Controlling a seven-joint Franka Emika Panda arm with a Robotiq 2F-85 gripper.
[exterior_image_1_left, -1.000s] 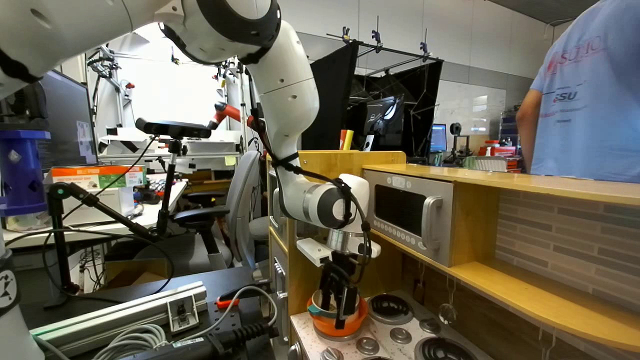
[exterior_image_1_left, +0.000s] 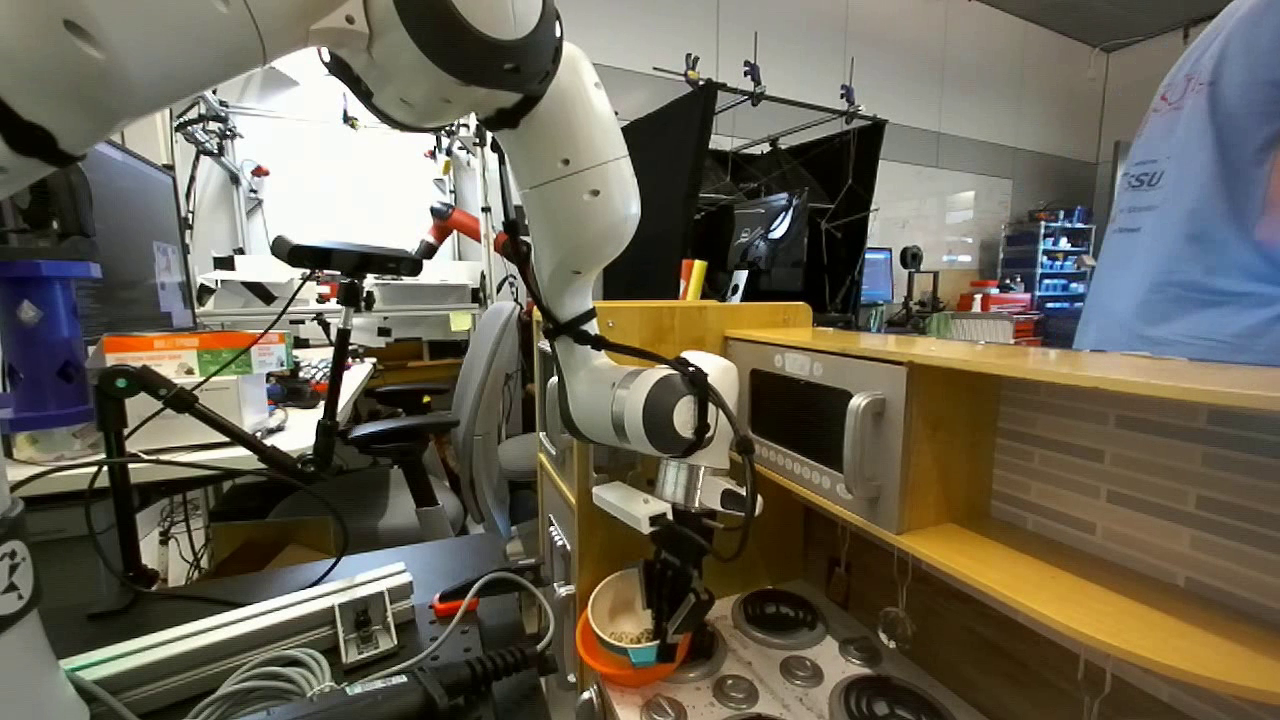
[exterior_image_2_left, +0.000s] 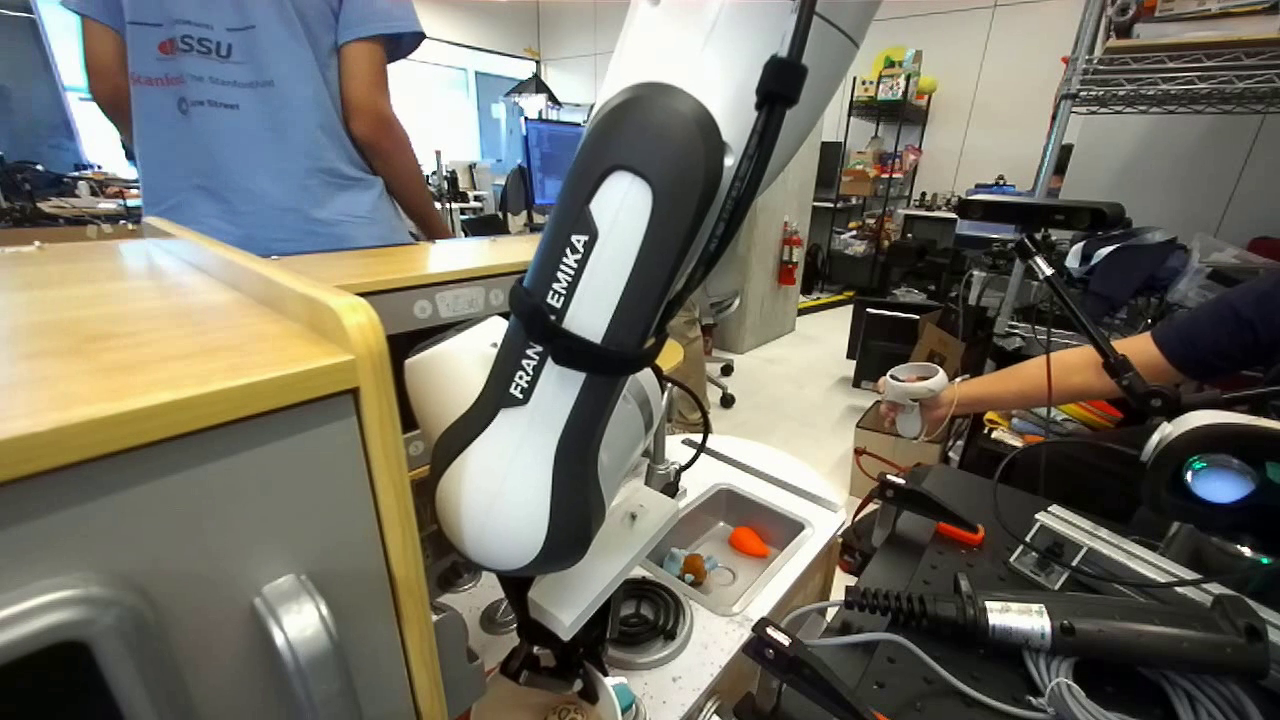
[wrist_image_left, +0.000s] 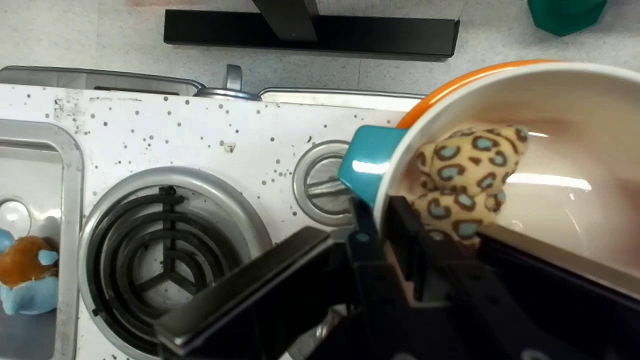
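Note:
A cream-lined pot (wrist_image_left: 576, 138) with a teal handle (wrist_image_left: 370, 159) fills the right side of the wrist view. Its rim passes between the fingertips of my gripper, which is shut on it beside the handle. Inside the pot lies a leopard-print plush toy (wrist_image_left: 474, 159). An orange bowl (exterior_image_1_left: 624, 670) sits around and under the pot at the stove's left side in exterior view 1, where the pot looks tilted. Exterior view 2 cuts off most of the pot at its bottom edge. Whether the pot rests on the bowl cannot be told.
A coil burner (wrist_image_left: 171, 258) and a knob (wrist_image_left: 327, 183) lie beside the pot. The sink (exterior_image_2_left: 786, 534) holds an orange toy (exterior_image_2_left: 749, 542) and a blue-and-brown plush (exterior_image_2_left: 692, 568). A shelf with a microwave (exterior_image_1_left: 816, 426) overhangs the stove.
In exterior view 1 the pot and orange bowl have shifted left, off the burner toward the counter edge. The pot now leans more.

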